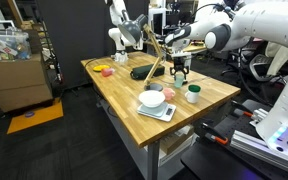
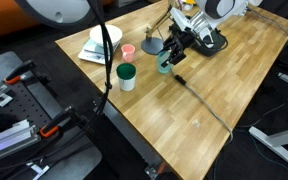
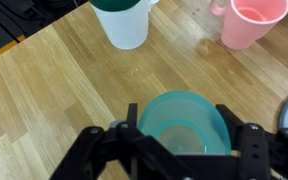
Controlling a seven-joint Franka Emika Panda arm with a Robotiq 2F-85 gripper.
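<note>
A teal cup (image 3: pixel 184 128) sits between the dark fingers of my gripper, which is shut on it. In the wrist view its round top faces the camera, and the fingers flank it left and right. In exterior view 2 the teal cup (image 2: pixel 164 64) shows below the gripper (image 2: pixel 170 56), partly covered by the fingers. From exterior view 1, the cup (image 1: pixel 179 79) hangs under the gripper near the table's right part. Whether its base touches the wood cannot be told.
Nearby stand a white cup with a green inside (image 2: pixel 126 76) and a pink mug (image 2: pixel 127 51). A white bowl (image 1: pixel 152 99) rests close to the table's front edge, with a desk lamp's grey base (image 1: pixel 154 87) behind. Bare wood (image 2: pixel 174 115) lies to the cup's front right.
</note>
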